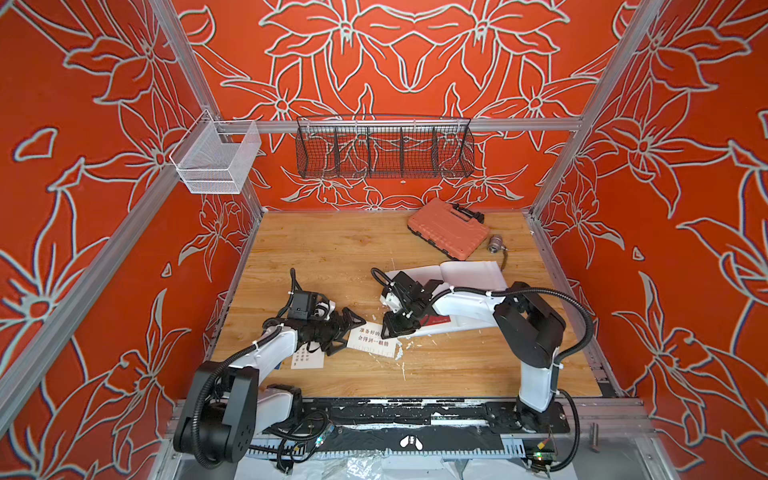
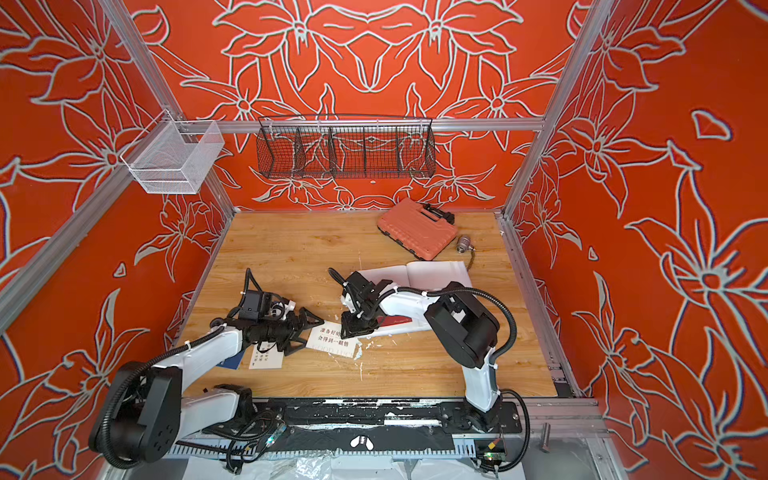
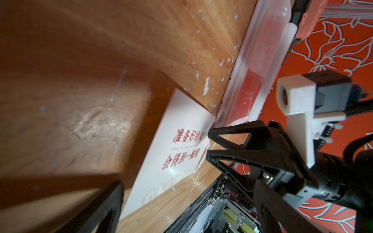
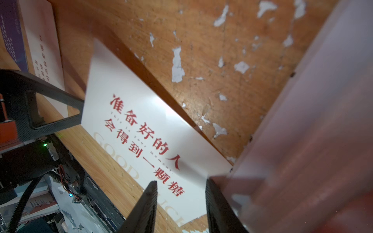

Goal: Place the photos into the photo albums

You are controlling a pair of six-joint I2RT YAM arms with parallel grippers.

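Note:
A white card with red lettering (image 4: 136, 132) lies between the grippers. My left gripper (image 1: 348, 328) stands open at its left, nothing between its fingers. My right gripper (image 1: 392, 324) is over the card's right end, fingertips low and apart in the right wrist view, beside the album's edge. The open album (image 1: 472, 276) with clear and red pages lies right of the card, partly hidden by the right arm. Another printed card (image 1: 306, 360) and a blue card (image 2: 230, 360) lie under and left of the left gripper.
An orange case (image 1: 448, 228) and a metal object with a cable (image 1: 496, 244) sit at the back right. Wire baskets (image 1: 384, 152) hang on the back and left walls. The back left of the table is clear.

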